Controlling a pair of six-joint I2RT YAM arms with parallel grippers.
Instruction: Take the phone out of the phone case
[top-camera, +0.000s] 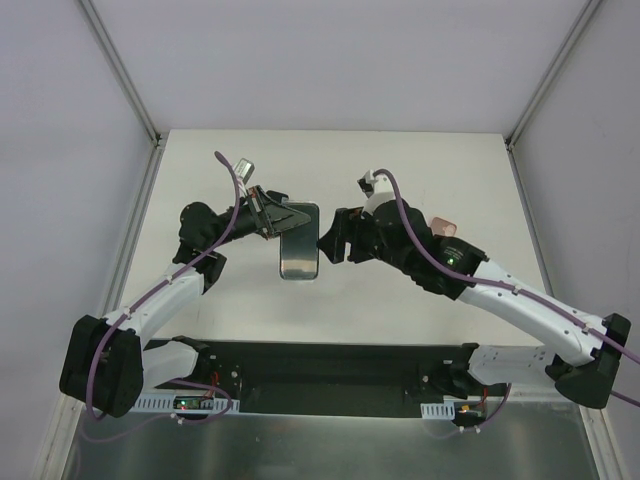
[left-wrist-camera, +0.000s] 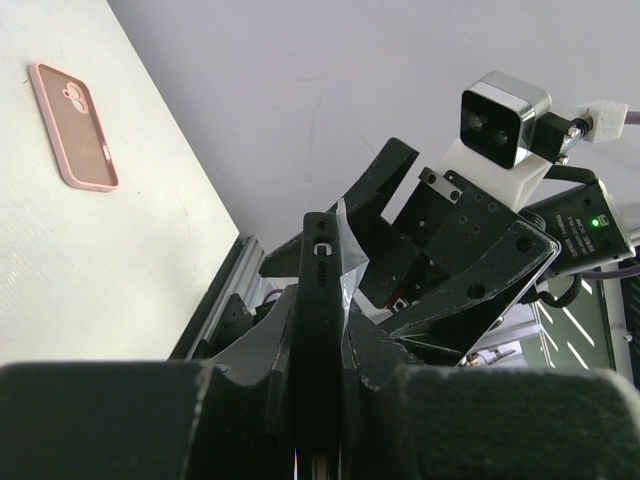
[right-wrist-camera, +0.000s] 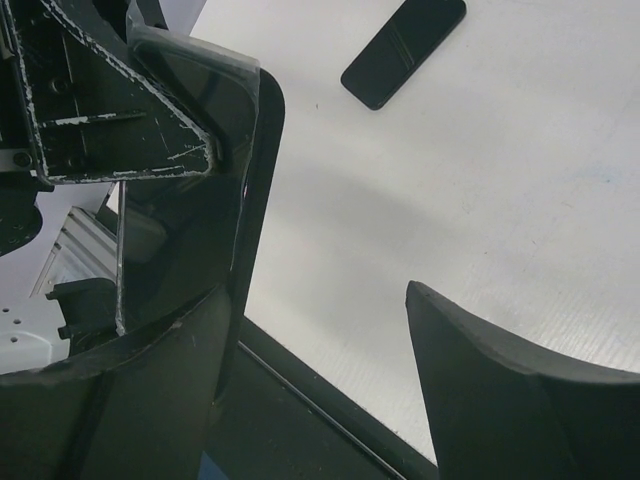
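A dark phone in a clear case (top-camera: 299, 256) hangs upright from my left gripper (top-camera: 282, 220), which is shut on its upper end; in the right wrist view the clear case (right-wrist-camera: 190, 54) shows along the phone's edges. My right gripper is part open just to the right of the phone, its near finger close to or overlapping the phone's edge; whether they touch I cannot tell. In the left wrist view the held phone is mostly hidden behind my gripper.
A pink phone case (left-wrist-camera: 78, 130) lies on the white table (top-camera: 200, 150) at the right. Another dark phone (right-wrist-camera: 403, 52) also lies on the table, hidden in the top view. The table's front is clear.
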